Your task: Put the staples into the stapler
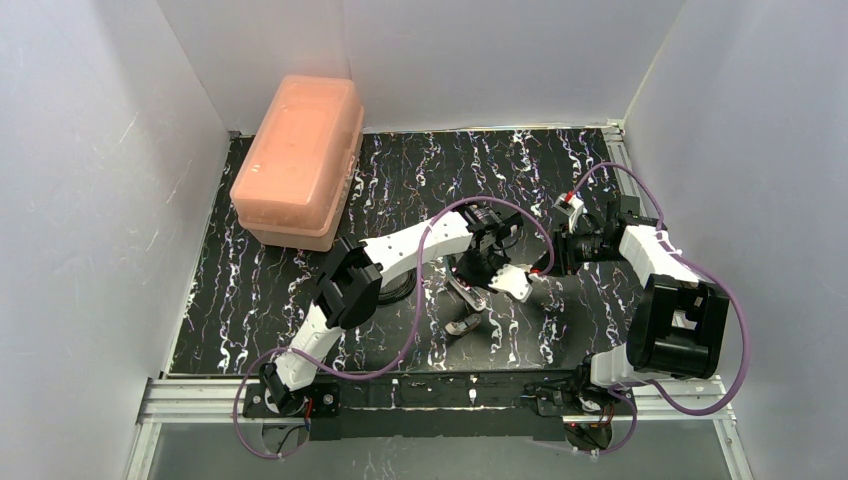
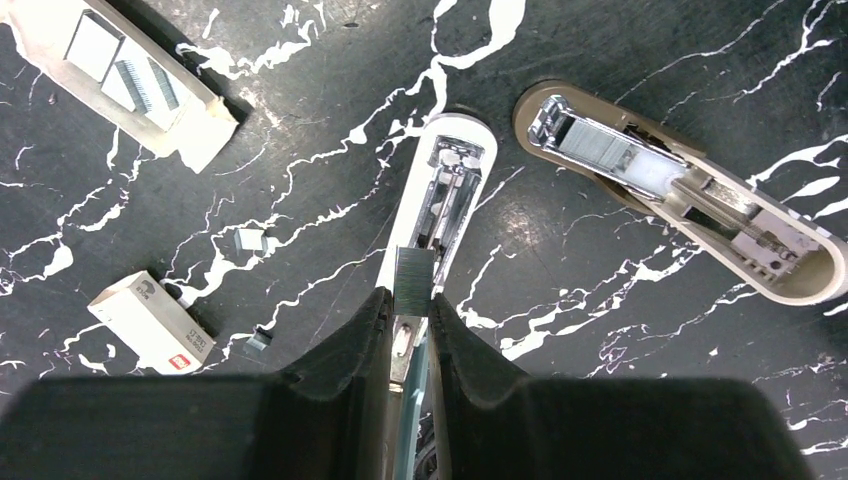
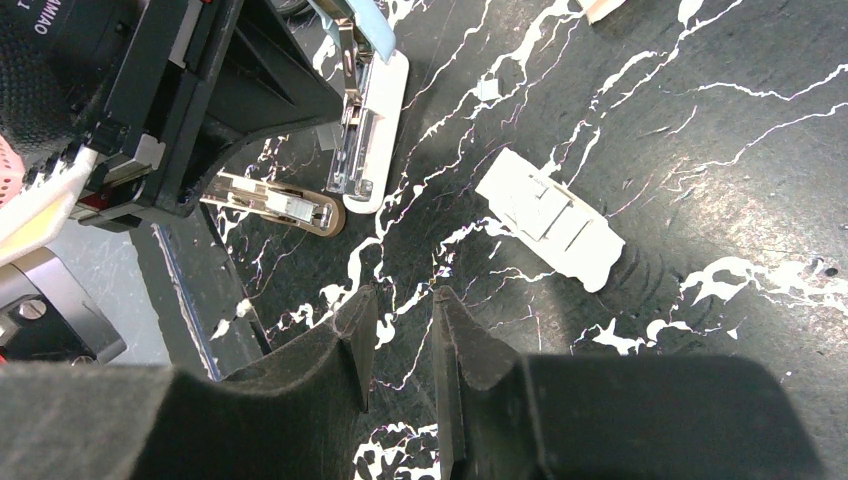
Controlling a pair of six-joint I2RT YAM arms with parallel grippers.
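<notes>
In the left wrist view my left gripper is shut on a short grey strip of staples, which sticks out past its fingertips. Behind that strip lies the white and light-blue stapler, opened so that its metal channel shows. The right wrist view has the strip beside the channel of this stapler, seemingly apart from it. My right gripper is part open over bare table, nothing between its fingers. A brown stapler lies open to one side, with staples in its channel.
An open box of staples and a small white box lie on the table, with loose staple pieces near them. A large orange bin stands at the back left. Free table extends behind the arms.
</notes>
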